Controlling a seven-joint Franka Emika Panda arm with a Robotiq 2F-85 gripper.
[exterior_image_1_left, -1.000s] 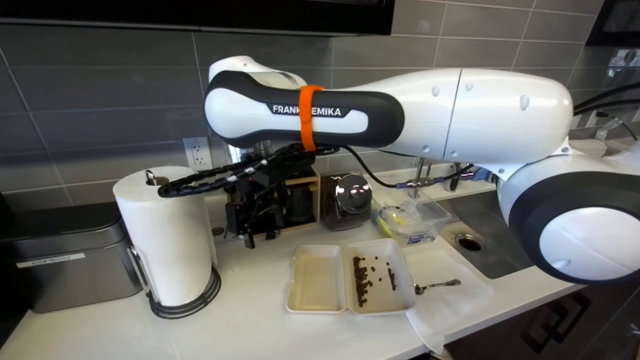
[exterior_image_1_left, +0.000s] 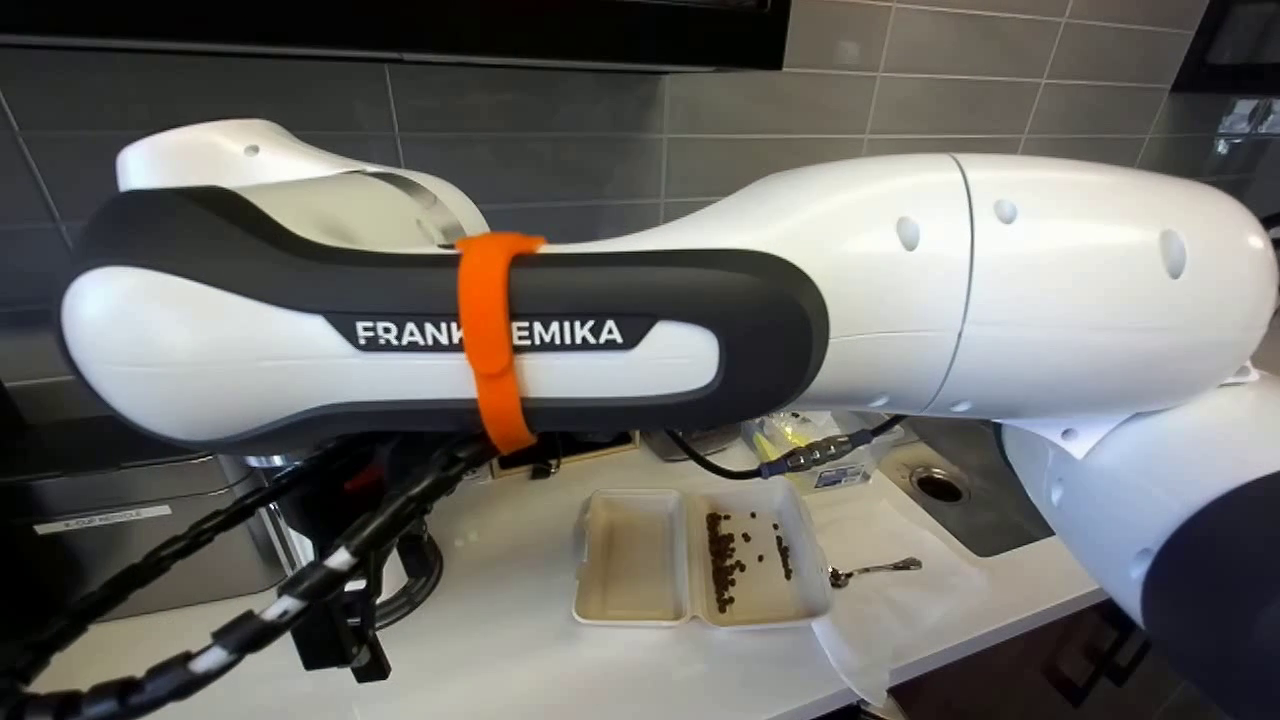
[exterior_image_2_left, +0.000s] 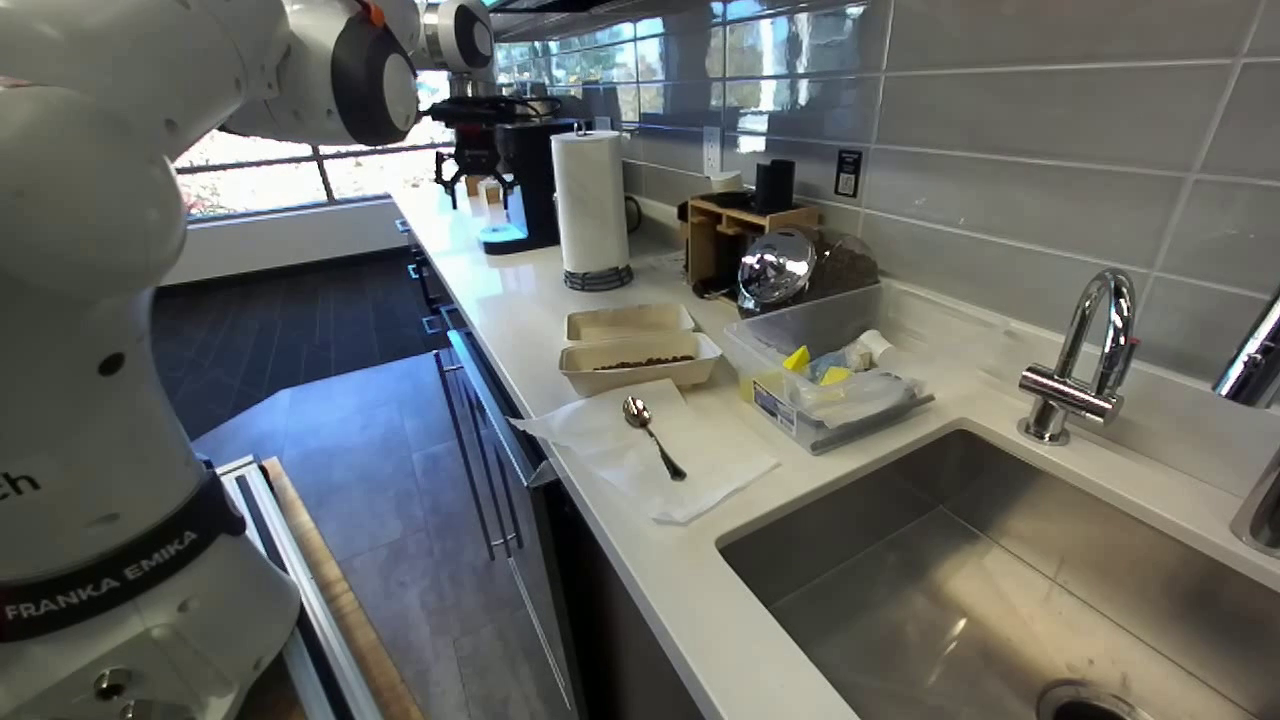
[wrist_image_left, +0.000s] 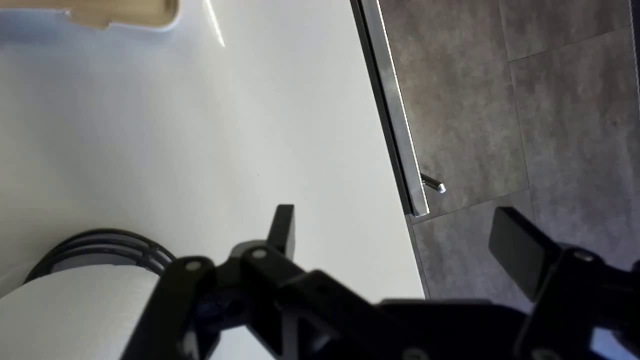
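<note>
My gripper stands open over the counter's front edge, nothing between its fingers; one finger is above the white counter and the other above the floor. In the second exterior view the gripper (exterior_image_2_left: 476, 198) hangs at the far end, left of the paper towel roll (exterior_image_2_left: 590, 204). An open takeout box (exterior_image_1_left: 632, 558) lies on the counter, dark brown pieces (exterior_image_1_left: 721, 562) scattered in one half. A metal spoon (exterior_image_2_left: 654, 434) rests on a white sheet (exterior_image_2_left: 720, 462) beside the box. Only a corner of the box (wrist_image_left: 138, 12) enters the wrist view.
A clear bin (exterior_image_2_left: 828, 384) with bags stands near the sink (exterior_image_2_left: 936, 576). Against the wall are a wooden organizer (exterior_image_2_left: 750, 234) and a glass jar (exterior_image_2_left: 777, 266). The towel roll's top (wrist_image_left: 78, 312) is close to the gripper. Bare counter lies in front of the box and to its left.
The arm has moved left and nearer the first exterior camera, so it now covers much of the towel roll, organizer and jar. The box, brown pieces and spoon have not moved.
</note>
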